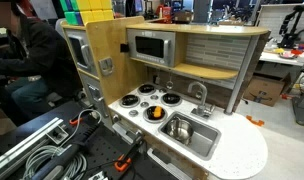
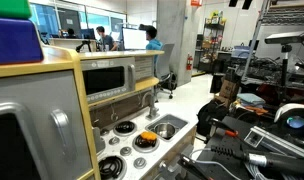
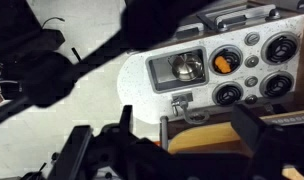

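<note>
My gripper is high over the toy kitchen, its dark fingers spread wide at the bottom of the wrist view with nothing between them. An orange object (image 3: 224,65) rests on one of the stove burners, by the sink side; exterior view 1 has the same orange object (image 1: 157,112) at the front of the stove. Inside the sink (image 3: 158,72) is a round metal pot (image 3: 187,67). A curved faucet (image 3: 182,104) stands behind the sink. Fine detail of the orange object is too small to tell.
A microwave (image 1: 150,46) occupies the shelf above the stove, and a wooden shelf (image 1: 204,70) overhangs the counter near the faucet. White counter (image 1: 240,150) beyond the sink is bare. Cables (image 1: 40,160) lie on the dark table in front.
</note>
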